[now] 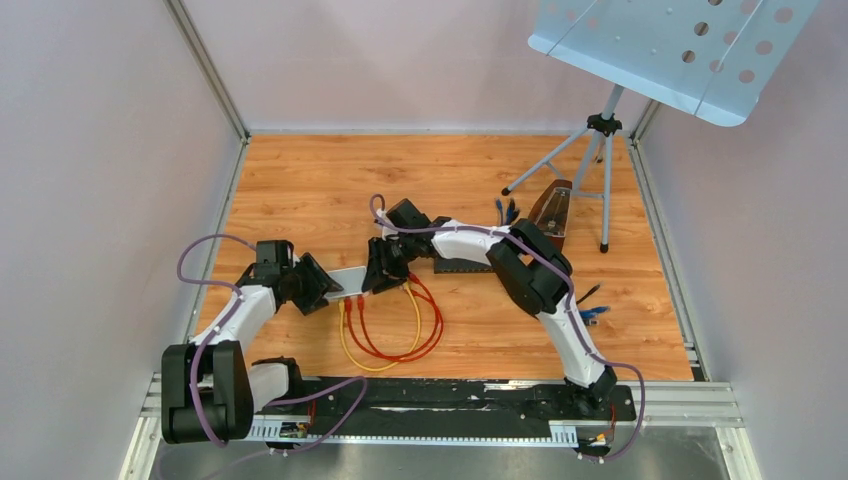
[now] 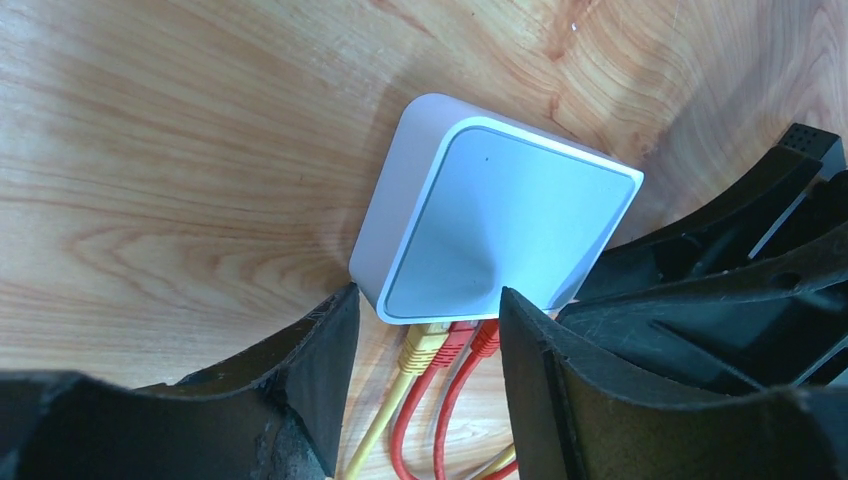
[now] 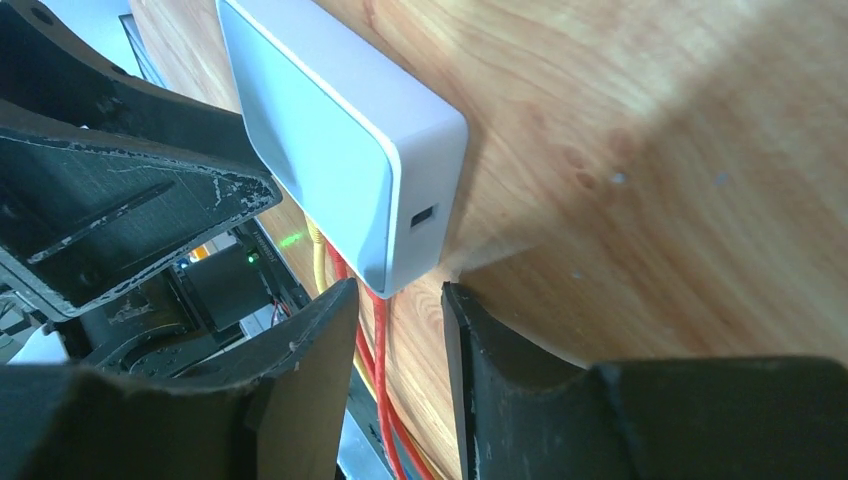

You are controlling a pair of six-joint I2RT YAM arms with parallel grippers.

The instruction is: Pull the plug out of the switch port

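Observation:
The white switch (image 1: pixel 347 281) sits slightly turned between my two grippers. In the left wrist view, a yellow plug (image 2: pixel 424 345), a red plug (image 2: pixel 455 345) and a second red plug (image 2: pixel 486 338) are at its near edge. My left gripper is part open, its tips at the switch's near edge with the plugs showing between the fingers. My right gripper is part open too, with the near corner of the switch (image 3: pixel 330 130) seen between its tips. Whether any fingertip touches the switch, I cannot tell.
Red and yellow cables (image 1: pixel 437 325) loop over the wooden table in front of the switch. A dark flat object (image 1: pixel 462 265) lies partly behind my right arm. A metronome (image 1: pixel 550 212) and a stand (image 1: pixel 606 150) are at the back right. The table's back left is clear.

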